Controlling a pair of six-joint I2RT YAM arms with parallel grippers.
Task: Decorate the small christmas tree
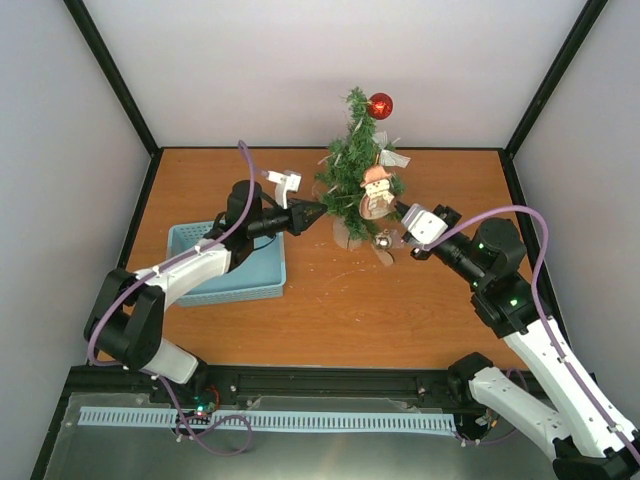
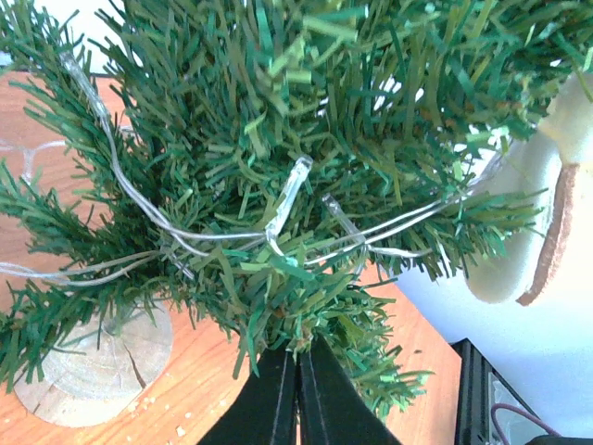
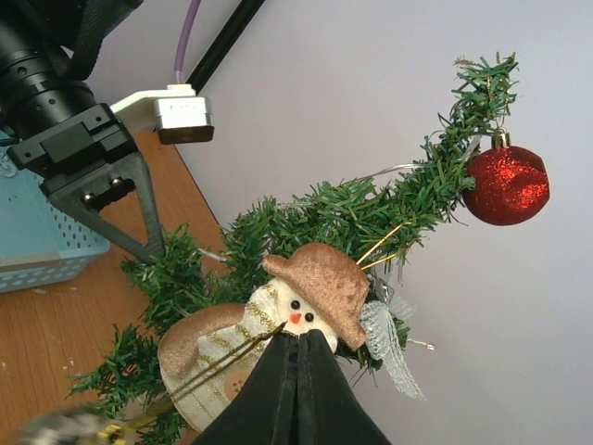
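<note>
The small green tree stands near the table's back centre, with a red ball at its tip. A snowman in a brown hat hangs on its front. From the tips of my right gripper, shut on its thin gold cord, hangs a silver ball, blurred in the right wrist view. The snowman lies just behind those fingertips. My left gripper is shut, its tips against green needles on the tree's left side; whether a branch is pinched between them I cannot tell.
A light-blue basket stands at the left beneath the left arm. White bows and clear light wires sit on the tree. The front of the table is free.
</note>
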